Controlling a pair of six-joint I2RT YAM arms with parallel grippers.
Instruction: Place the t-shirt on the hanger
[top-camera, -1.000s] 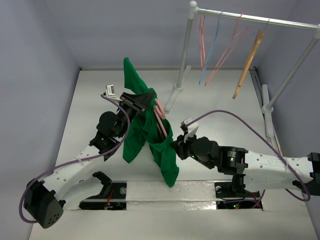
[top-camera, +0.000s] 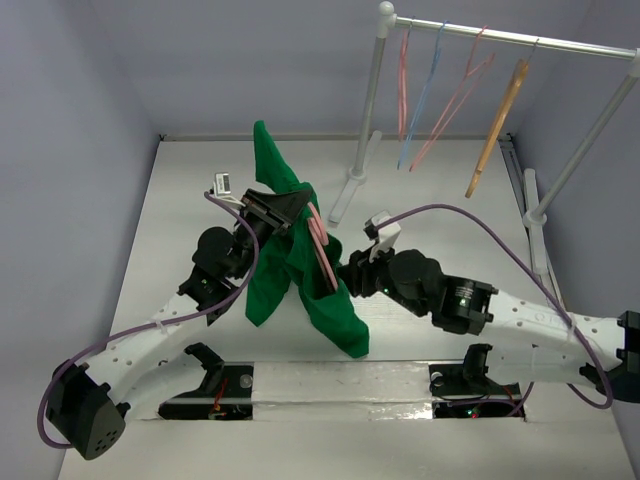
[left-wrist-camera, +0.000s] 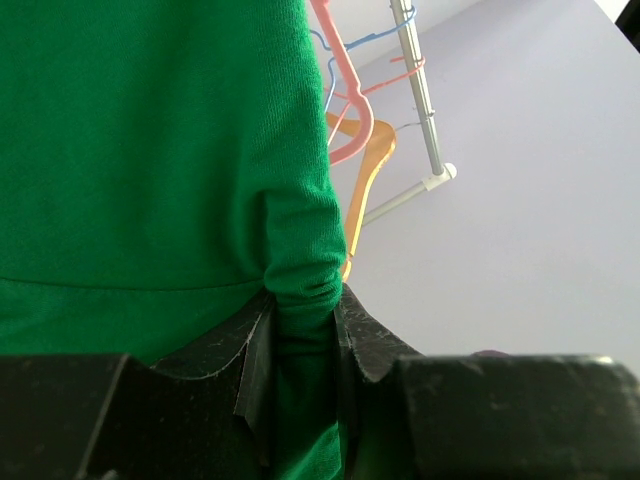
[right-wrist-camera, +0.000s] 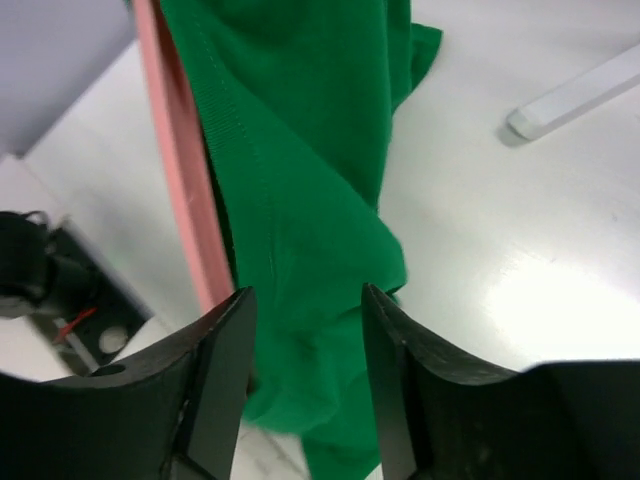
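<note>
The green t-shirt (top-camera: 285, 265) hangs bunched from my left gripper (top-camera: 305, 200), which is shut on a fold of its cloth (left-wrist-camera: 305, 320). A pink hanger (top-camera: 322, 250) runs down along the shirt; in the right wrist view its bar (right-wrist-camera: 185, 170) lies beside the cloth, left of it. How much of the hanger sits inside the shirt is hidden. My right gripper (top-camera: 352, 277) is at the shirt's right side, near the hanger's lower end. Its fingers (right-wrist-camera: 220, 370) stand apart, with green cloth (right-wrist-camera: 310, 350) showing in the gap; nothing looks pinched.
At the back right stands a rack whose rail (top-camera: 520, 38) carries pink hangers (top-camera: 403, 85), a blue hanger (top-camera: 428, 90) and a wooden hanger (top-camera: 497, 130). One rack foot (top-camera: 350, 180) rests behind the shirt. The white table (top-camera: 440, 190) is clear between rack and right arm.
My right gripper's fingers have parted. The shirt's lower tip has swung right and up, and more of the pink hanger's lower end shows. The left gripper has barely moved, still shut on the cloth.
</note>
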